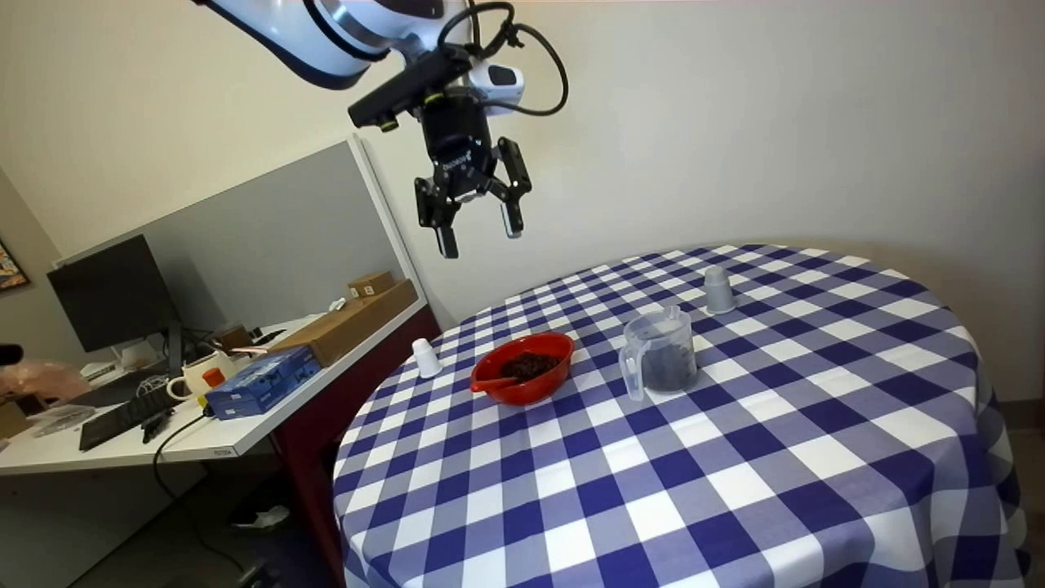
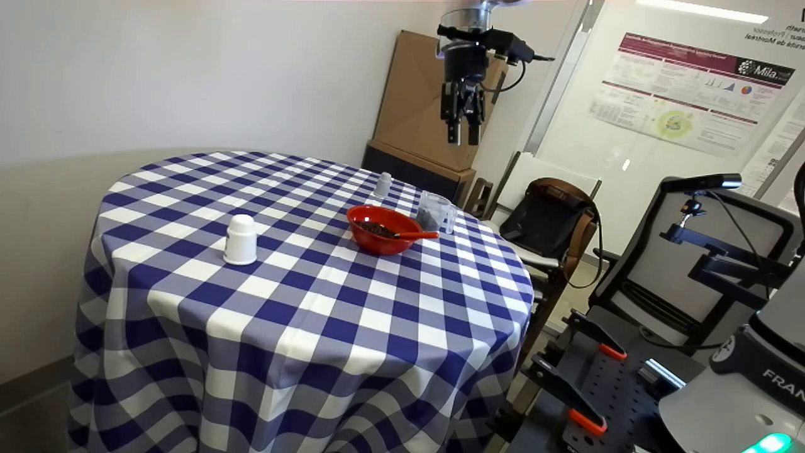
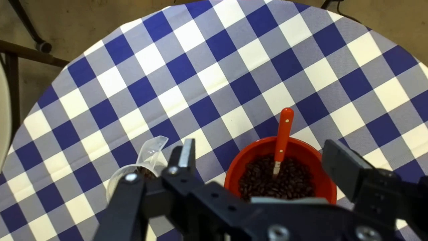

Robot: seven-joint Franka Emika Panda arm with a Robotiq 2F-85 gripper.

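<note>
My gripper [image 1: 480,245] hangs open, high over the table, with nothing between its fingers. Below it on the cloth is a red bowl [image 1: 500,390] of dark beans [image 3: 260,178]. A spoon with a red handle [image 3: 284,128] leans in the bowl, its handle over the rim and its lower end in the beans. Beside the bowl stands a clear measuring jug [image 1: 664,348] with dark contents; in the wrist view the jug [image 3: 114,180] is partly hidden behind a finger. In exterior view 2 the gripper [image 2: 464,143] appears above and beyond the jug [image 2: 432,212].
A white shaker [image 2: 241,240] stands upright near one edge of the checkered table [image 1: 627,510]. Another pale shaker [image 1: 718,291] is on the jug's far side. Much of the cloth is bare. A chair with a bag [image 2: 548,218] stands beyond the table.
</note>
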